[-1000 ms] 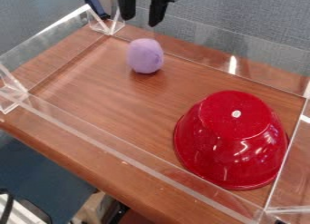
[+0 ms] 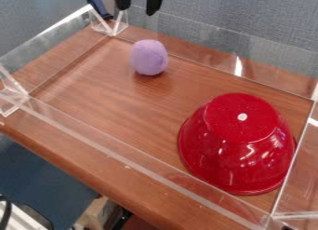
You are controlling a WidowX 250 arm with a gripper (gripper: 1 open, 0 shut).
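Observation:
My gripper (image 2: pixel 138 3) hangs at the top edge of the view, mostly cut off, with its two dark fingertips apart and nothing visible between them. Below it a light purple ball (image 2: pixel 148 58) rests on the wooden surface. At the right a glossy red bowl (image 2: pixel 233 152) lies upside down on the wood.
Clear acrylic walls (image 2: pixel 125 157) border the wooden surface (image 2: pixel 106 99). The middle and left of the surface are mostly bare. A small dark blue object (image 2: pixel 99 5) is at the back left corner, by a clear bracket.
My gripper has risen a little, so that less of it shows at the top edge. The ball and bowl are unchanged.

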